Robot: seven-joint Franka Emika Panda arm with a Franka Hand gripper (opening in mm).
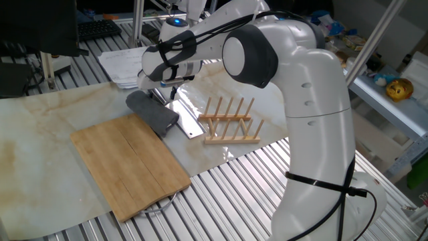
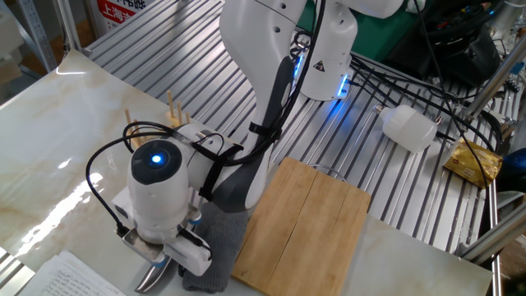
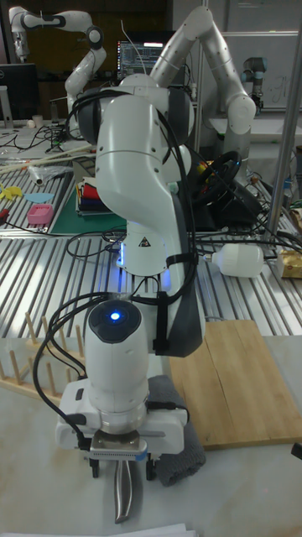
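Observation:
A metal knife lies on the marbled mat; its broad blade (image 1: 189,123) shows in exterior view 1, and its silvery handle (image 3: 123,497) points toward the camera in exterior view 3. My gripper (image 3: 122,469) is directly above the handle, pointing down. Its dark fingers (image 3: 150,469) stand wide apart on either side of the handle, so the fingers are open. Whether they touch it cannot be made out. Alongside the knife lies a rolled grey towel (image 1: 152,112), close to one finger. In exterior view 2 the gripper body hides most of the knife.
A wooden cutting board (image 1: 130,161) lies beside the towel. On the knife's other side stands a wooden peg rack (image 1: 231,139). Papers (image 1: 122,67) rest near the mat's far edge. The mat (image 1: 33,161) is bare beyond the board.

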